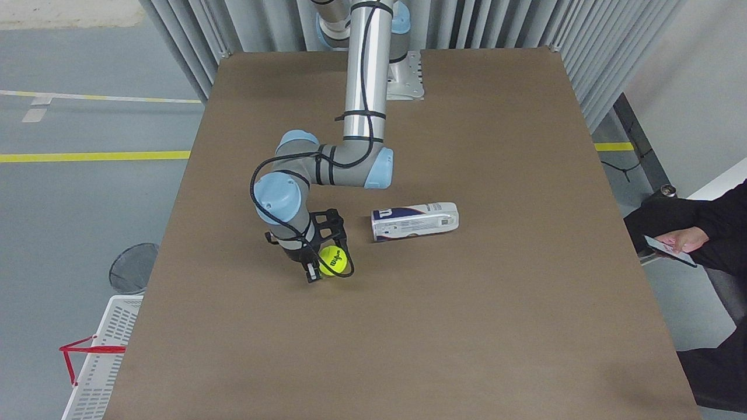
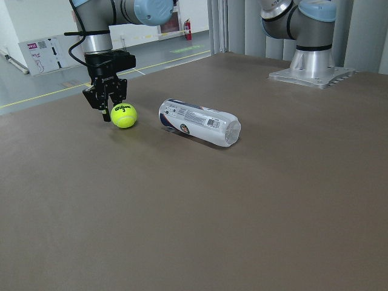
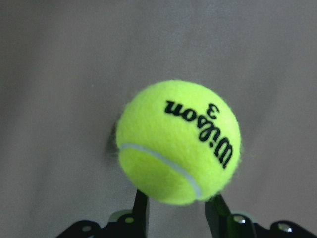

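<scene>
A yellow Wilson tennis ball rests on the brown table beside my gripper, near the table's middle left. In the wrist view the ball fills the centre, with my two black fingertips at its lower edge, a gap visible between them below the ball. Whether they grip it or how far apart they stand is unclear. A white ball can lies on its side to the right of the ball.
The table is clear in front and to the right. My arm's base stands at the back. A person with a phone is beside the right edge; a white basket is off the left edge.
</scene>
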